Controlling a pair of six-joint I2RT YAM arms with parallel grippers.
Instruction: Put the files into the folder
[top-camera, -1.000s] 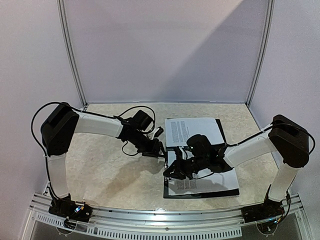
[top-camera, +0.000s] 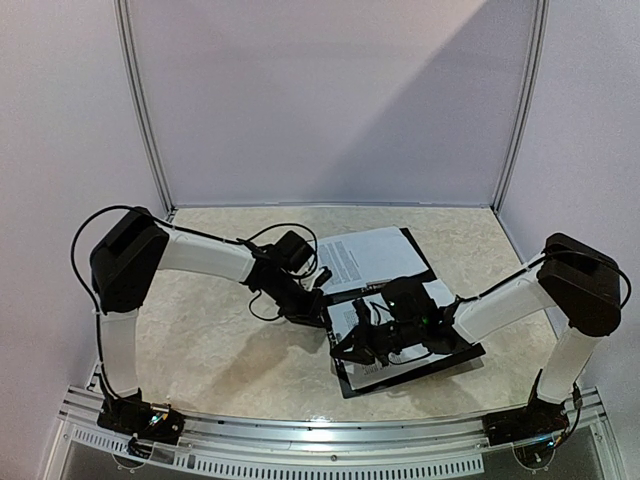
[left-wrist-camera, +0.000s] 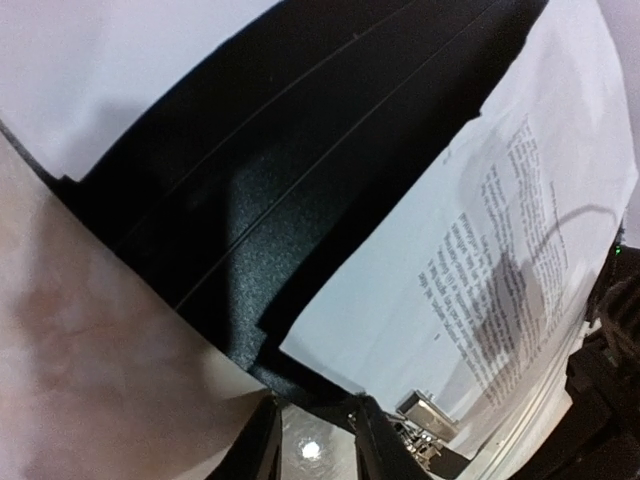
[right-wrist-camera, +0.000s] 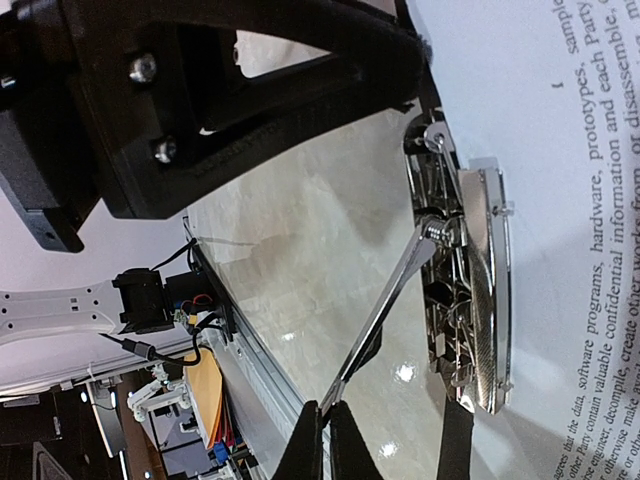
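The black folder (left-wrist-camera: 230, 150) lies open, with papers (top-camera: 355, 255) on its far half and more (right-wrist-camera: 550, 250) on its near half, beside a metal clip (right-wrist-camera: 480, 290). My right gripper is shut at the tip of the clip's lever; in the top view it is over the near half's left end. My left gripper is low at the folder's left edge by the spine; its fingertips show apart at the bottom of the left wrist view, and what lies between them is unclear.
The table (top-camera: 220, 350) is clear left of the folder and along the back. Walls enclose the sides and back.
The folder and papers have turned anticlockwise in the top view. My left gripper has moved slightly right and down, and the right gripper has shifted a little with the folder.
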